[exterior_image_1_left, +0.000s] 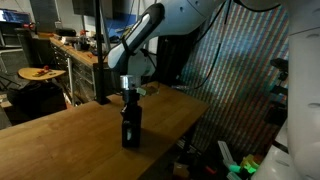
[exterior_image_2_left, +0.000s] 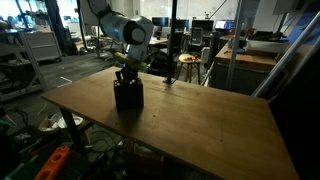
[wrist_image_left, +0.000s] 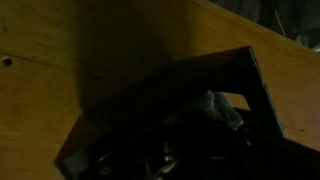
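Observation:
A black, open-topped box (exterior_image_1_left: 131, 134) stands on the wooden table near its front edge in exterior view 1. Exterior view 2 has the same box (exterior_image_2_left: 129, 96) at the table's near left part. My gripper (exterior_image_1_left: 130, 97) points down at the box's top, and its fingers look shut. Whether they touch the rim cannot be told, as they blend into the dark. From the wrist, the box's rim (wrist_image_left: 257, 85) runs slantwise, and a pale, crumpled-looking thing (wrist_image_left: 224, 108) shows within the opening. What lies deeper inside is too dark to see.
Much of the wooden table (exterior_image_2_left: 210, 115) is bare, with wide free room beside the box. A small round orange-topped stool (exterior_image_1_left: 42, 74) stands on the floor beyond. Cables and dark gear lie off the table's near side.

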